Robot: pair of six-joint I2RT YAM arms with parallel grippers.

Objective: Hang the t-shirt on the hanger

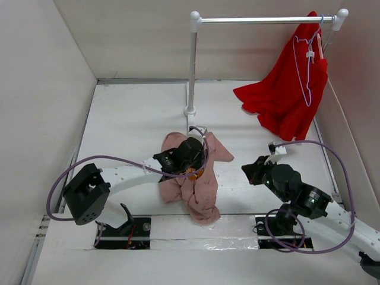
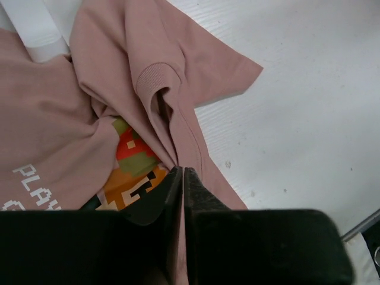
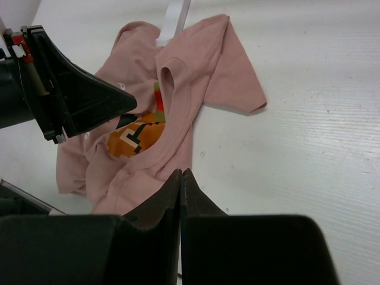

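A pink t-shirt with an orange print lies bunched on the white table. My left gripper is over its middle, fingertips close together at a long fold below the collar; whether cloth is between them I cannot tell. My right gripper is shut, off to the right of the shirt, nothing visible between its fingers. An empty lilac hanger hangs on the rail at the back right.
The rail spans the back, its post standing behind the shirt. A red garment hangs at the right and spreads onto the table. The table is otherwise bare left and right of the shirt.
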